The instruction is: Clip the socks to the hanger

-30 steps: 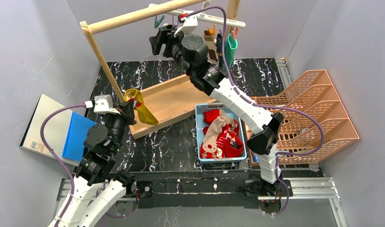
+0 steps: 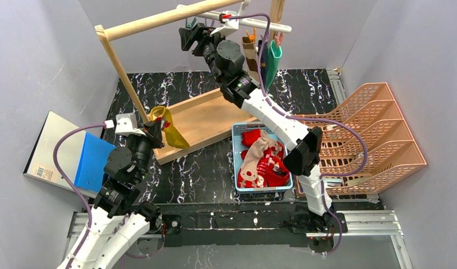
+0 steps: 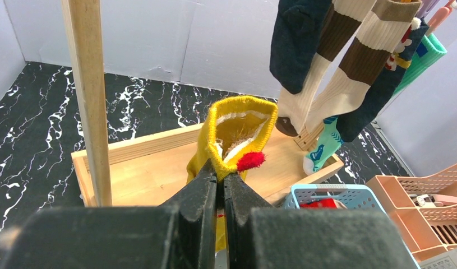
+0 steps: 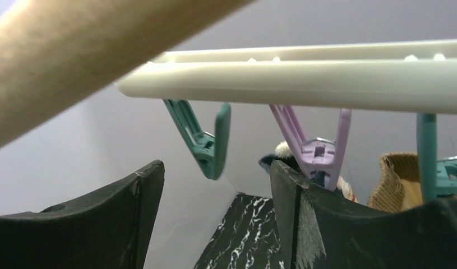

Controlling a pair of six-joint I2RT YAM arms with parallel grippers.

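Note:
A yellow sock (image 2: 174, 134) with a red tuft is pinched at its cuff in my left gripper, which is shut on it near the wooden frame's left post. High on the white hanger bar (image 4: 304, 84) hang a teal clip (image 4: 206, 148), a purple clip (image 4: 318, 157) and another teal clip at right. My right gripper stands open just below and before the left teal clip, nothing seen between its fingers. Dark, striped (image 3: 355, 73) and green socks (image 3: 422, 61) hang clipped farther right on the hanger.
A blue basket (image 2: 237, 186) holds red and beige socks. An orange organiser (image 2: 377, 112) stands at the right, a blue folder (image 2: 91, 165) at the left. A wooden tray (image 2: 192, 120) lies under the hanger; the frame's top beam (image 2: 158, 19) crosses near my right gripper.
My right arm has shifted slightly toward the hanger, its wrist and cable moving. The left gripper and yellow sock are almost still, a little lower in the top view.

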